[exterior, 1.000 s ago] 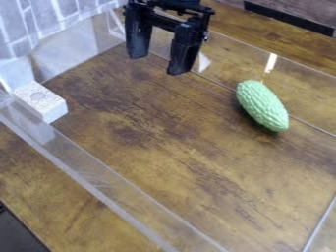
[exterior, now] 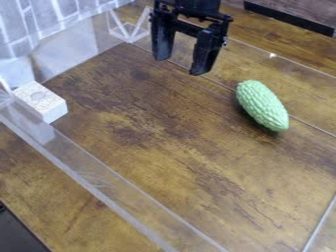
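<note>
My black gripper (exterior: 184, 50) hangs at the top centre of the camera view, above the back part of a wooden surface, its two fingers apart with nothing seen between them. A green bumpy oblong object (exterior: 261, 104) lies on the wood at the right, below and to the right of the gripper. A pale white block (exterior: 41, 101) sits at the left, by the clear plastic wall.
Clear plastic walls (exterior: 108, 180) border the wooden surface (exterior: 157, 138) at left, front and back. A pale curtain-like cloth (exterior: 39, 25) is at the back left. The middle of the surface is clear.
My gripper has moved to the right since a second ago. The green object and white block have not moved.
</note>
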